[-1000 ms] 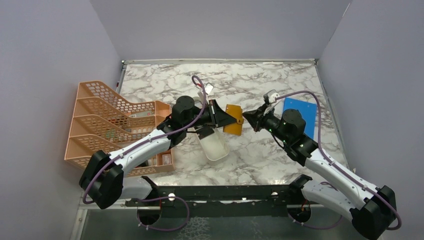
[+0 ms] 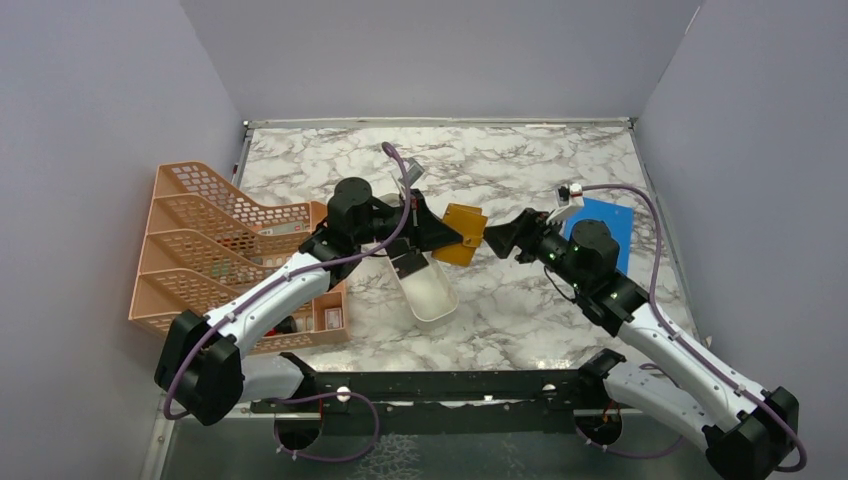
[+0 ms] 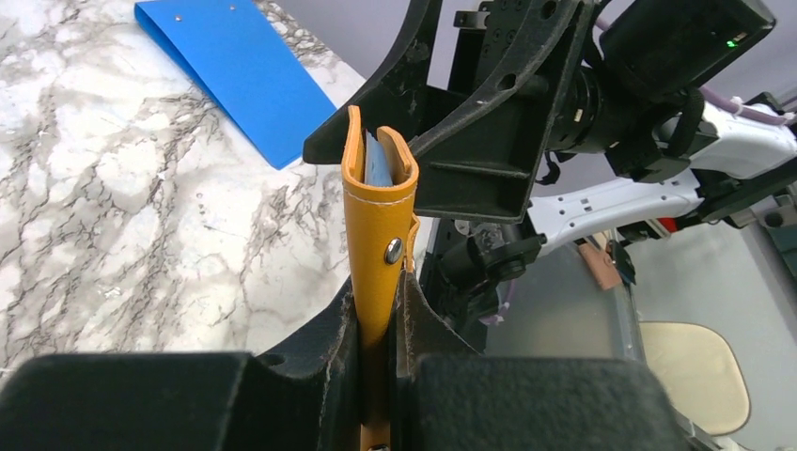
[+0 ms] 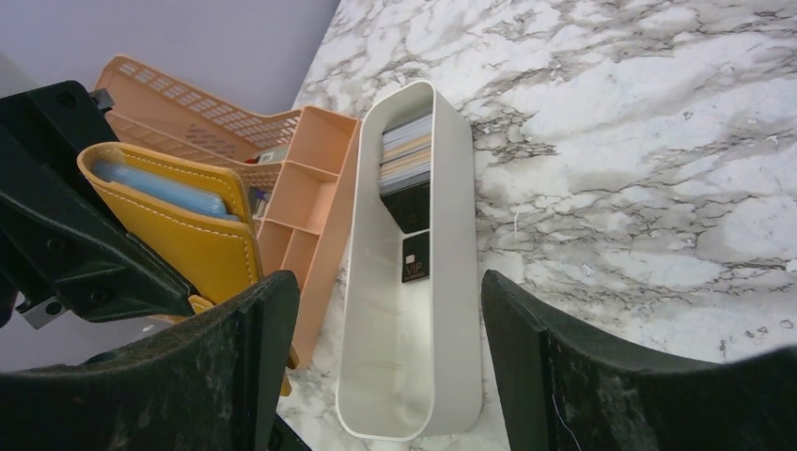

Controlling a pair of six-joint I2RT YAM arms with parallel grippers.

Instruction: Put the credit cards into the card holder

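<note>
My left gripper (image 2: 452, 239) is shut on the orange card holder (image 2: 463, 250), held in the air over the table. In the left wrist view the holder (image 3: 378, 211) stands upright with its mouth on top, and a pale blue card edge (image 3: 377, 162) shows inside. My right gripper is open and empty, just right of the holder in the top view. Its own view puts the holder (image 4: 193, 240) outside its left finger. A stack of cards (image 4: 407, 155) fills the far end of the white bin (image 4: 454, 254); a black VIP card (image 4: 415, 256) lies nearer.
An orange slatted organizer (image 2: 200, 255) stands at the left, close to the white bin. A blue folder (image 2: 608, 225) lies on the right of the marble table (image 2: 540, 325). The back of the table is clear.
My right gripper has turned at the wrist, and its fingers look more spread than before. The holder has tilted and shifted slightly left over the last second.
</note>
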